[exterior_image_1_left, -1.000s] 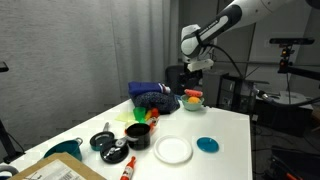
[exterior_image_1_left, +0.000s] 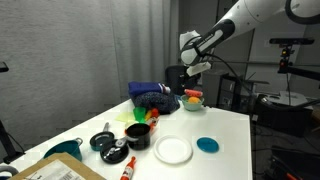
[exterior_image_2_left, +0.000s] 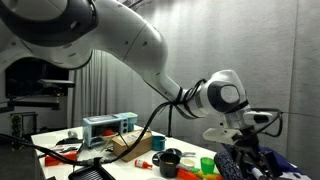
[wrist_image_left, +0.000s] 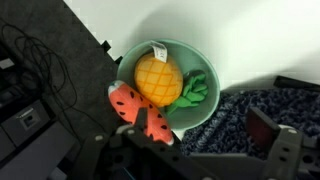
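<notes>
A pale green bowl (wrist_image_left: 207, 70) shows below my hand in the wrist view. In it are an orange-yellow pineapple-like toy (wrist_image_left: 158, 78), a leafy green piece (wrist_image_left: 190, 92) and a red, dark-speckled watermelon-like toy (wrist_image_left: 138, 108) leaning over the rim. My gripper is open above the bowl, its fingers (wrist_image_left: 264, 130) wide apart with nothing seen between them. From the first exterior view, the same bowl (exterior_image_1_left: 194, 105) stands at the far end of the white table, under the hand.
A dark textured cloth (wrist_image_left: 235, 125) lies beside the bowl. A white plate (exterior_image_1_left: 173, 149), a blue plate (exterior_image_1_left: 207, 145), a black pot (exterior_image_1_left: 138, 136) and a green cup (exterior_image_1_left: 140, 115) stand nearer. The table (exterior_image_1_left: 228, 132) is bare at the right.
The hand has shifted and turned slightly over the far end of the table. The bowl and the tableware look unmoved.
</notes>
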